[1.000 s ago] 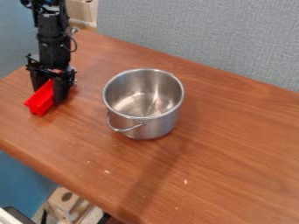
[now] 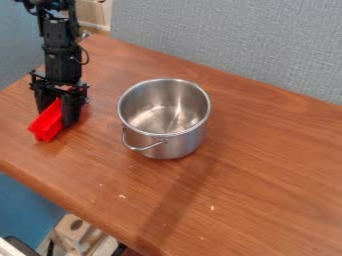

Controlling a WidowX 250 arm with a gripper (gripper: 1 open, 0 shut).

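Note:
My black gripper [image 2: 56, 100] is low at the left end of the wooden table, shut on a red block [image 2: 46, 124] that lies at or just above the tabletop, partly hidden by the fingers. To the right of it, apart, stands an empty steel pot [image 2: 164, 115] with a wire handle on its near side.
A grey textured wall [image 2: 227, 40] runs along the back. The table is clear to the right and in front of the pot. Its left edge is close to my gripper, with blue floor and some wooden items below.

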